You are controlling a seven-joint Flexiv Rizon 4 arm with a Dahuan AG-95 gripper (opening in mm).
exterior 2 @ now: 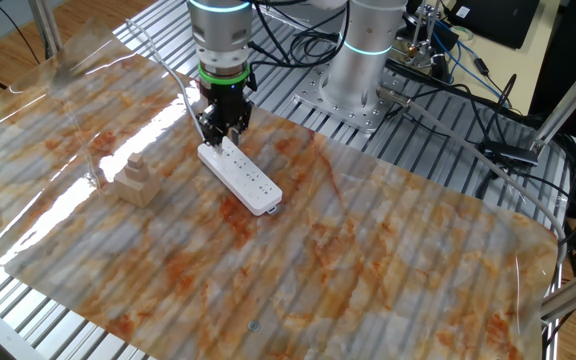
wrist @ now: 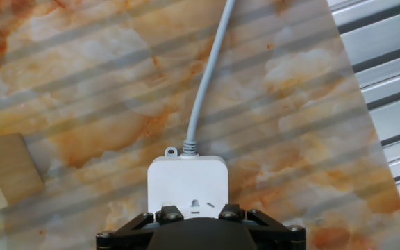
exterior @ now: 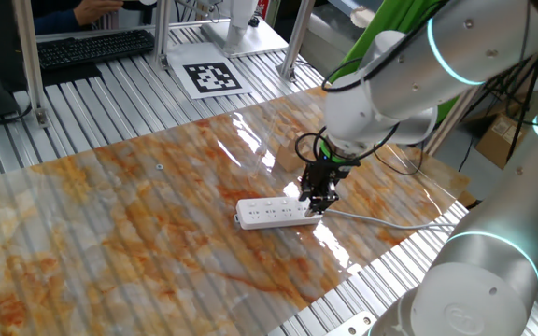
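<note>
A white power strip (exterior: 267, 214) lies flat on the marbled sheet, its row of sockets facing up. At its cable end stands my gripper (exterior: 315, 203), pointing down and very close to the top face. The other exterior view also has the gripper (exterior 2: 226, 136) over the cable end of the strip (exterior 2: 245, 182). In the wrist view, the black finger linkages (wrist: 169, 214) stand apart over the strip's end (wrist: 186, 182), where part of a socket shows. The fingertips and any grip on something are hidden. A grey cable (wrist: 212, 69) runs away from the strip.
A wooden block (exterior 2: 137, 183) with a smaller piece on top sits beside the strip. A small ring-like part (exterior 2: 254, 325) lies on the marbled sheet (exterior 2: 388, 270), which is otherwise largely clear. A printed marker (exterior: 211, 77) rests on the slatted table.
</note>
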